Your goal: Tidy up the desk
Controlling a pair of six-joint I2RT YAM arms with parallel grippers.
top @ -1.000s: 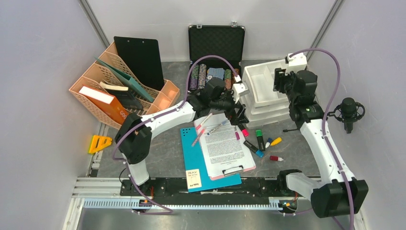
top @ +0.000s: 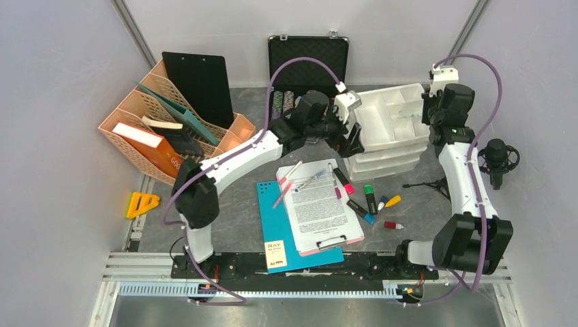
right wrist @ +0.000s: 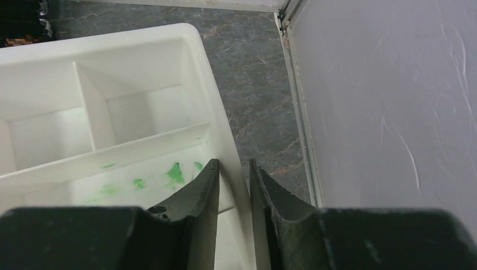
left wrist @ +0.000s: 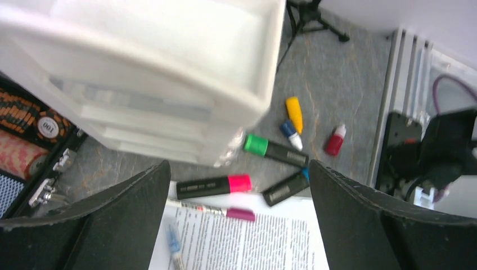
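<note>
The white stacked drawer organizer (top: 377, 122) stands at the back right, its upper tray empty with dividers. My right gripper straddles the tray's right rim (right wrist: 220, 115), one finger inside and one outside; whether they press on it cannot be told. At the organizer's left front side is my left gripper (top: 352, 141), open and holding nothing. In the left wrist view the white tray edge (left wrist: 225, 93) lies beyond its spread fingers. Markers, black-pink (top: 343, 180), black-green (top: 370, 198) and black-blue (top: 360, 210), lie in front. Pens lie on the clipboard paper (top: 315, 211).
An open black case (top: 308, 61) stands behind the left arm. A peach file rack (top: 140, 102) holds books and folders at left. A small tripod (top: 436, 184) with a black microphone on it is at right.
My right gripper has moved right from over the tray to its right rim. The left gripper has shifted right and slightly back, closer to the organizer's left side.
</note>
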